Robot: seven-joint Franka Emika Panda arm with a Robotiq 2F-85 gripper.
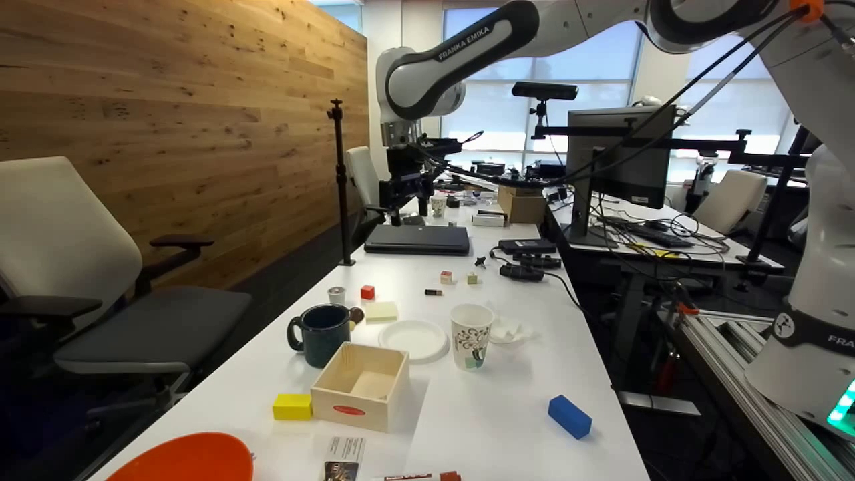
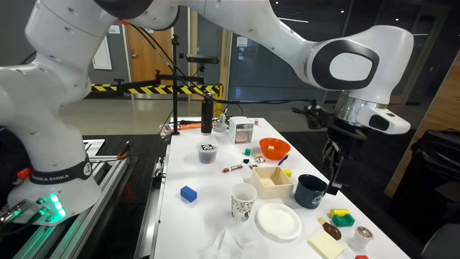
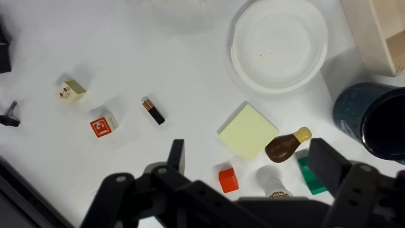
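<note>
My gripper is open above the table, its two fingers wide apart with nothing between them. Beyond and below the fingertips in the wrist view lie a pale yellow sticky-note pad point(image 3: 248, 131), a brown bottle-shaped toy point(image 3: 283, 147) with a yellow end, a red block point(image 3: 228, 180) and a small white cup point(image 3: 276, 188). Part of a green block point(image 3: 312, 176) shows beside the right finger. Exterior view 1 has the gripper point(image 1: 409, 212) high over the table's left side. A dark mug point(image 1: 324, 333), a wooden box point(image 1: 361, 385) and a white plate point(image 1: 413, 340) stand nearer the camera.
A patterned paper cup point(image 2: 242, 202) stands upright beside the plate. A blue block point(image 2: 188, 194) has clear table round it. An orange bowl point(image 2: 274, 148) sits farther back. A battery point(image 3: 153, 112) and two letter cubes lie apart; a black laptop-like slab point(image 1: 417, 239) is nearby.
</note>
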